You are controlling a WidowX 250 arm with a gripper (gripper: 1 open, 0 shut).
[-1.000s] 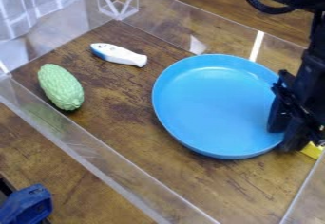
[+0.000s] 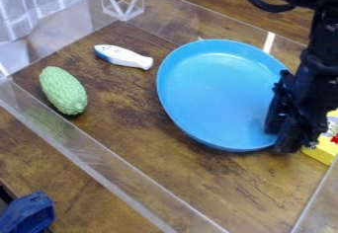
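My black gripper (image 2: 294, 114) is at the right edge, over the right rim of a round blue plate (image 2: 211, 84). Its fingertips are down at the rim; whether they are shut on it I cannot tell. A yellow object (image 2: 321, 151) is partly hidden behind the gripper.
A green bumpy vegetable (image 2: 63, 90) and a white and blue toy fish (image 2: 123, 55) lie on the wooden surface at the left. Clear plastic walls border the area. A blue object (image 2: 24, 214) is at the lower left corner.
The blue plate and my gripper have moved a little left and upward in the view, showing more of the yellow object.
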